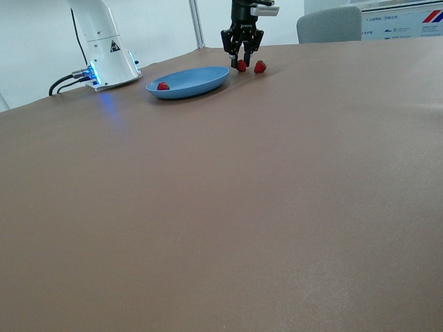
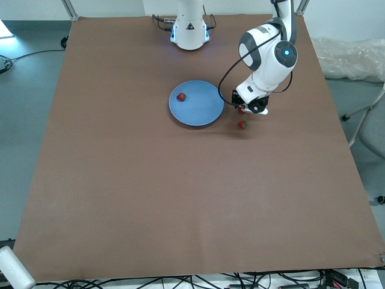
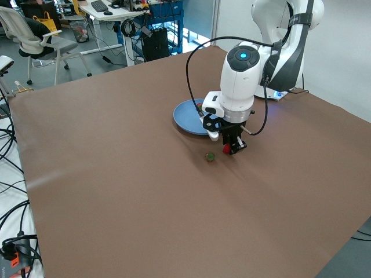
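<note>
A blue plate with one strawberry on it lies on the brown table. My gripper is low at the plate's right side in the top view, its black fingers either side of a second strawberry; whether they touch or grip it I cannot tell. A third strawberry lies on the bare table just beyond, apart from the gripper. In the right view the gripper's head partly hides the plate and the middle strawberry.
The white arm base with cables stands at the table's back edge. A grey chair is beside the table at the right in the left view. Most of the table is clear.
</note>
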